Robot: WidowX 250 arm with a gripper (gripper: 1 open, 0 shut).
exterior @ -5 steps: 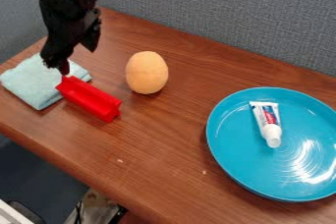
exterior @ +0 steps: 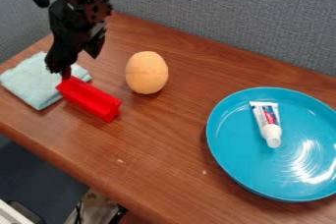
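Observation:
My black gripper (exterior: pixel 73 61) hangs at the upper left, its tips low over the left end of a red object (exterior: pixel 92 100), which lies on the desk partly against a folded pale blue cloth (exterior: pixel 29 81). The gap between the fingers is hard to make out at this angle. An orange egg-shaped object (exterior: pixel 147 72) stands to the right of the gripper. On the right, a blue plate (exterior: pixel 305 159) holds a white tube (exterior: pixel 268 122).
The wooden desk (exterior: pixel 171 169) has clear room in the middle and front. A grey fabric panel (exterior: pixel 223 7) runs along the back. The desk's edge drops away at the lower left.
My gripper has moved slightly lower toward the red object over the last second. The objects on the desk have not visibly moved.

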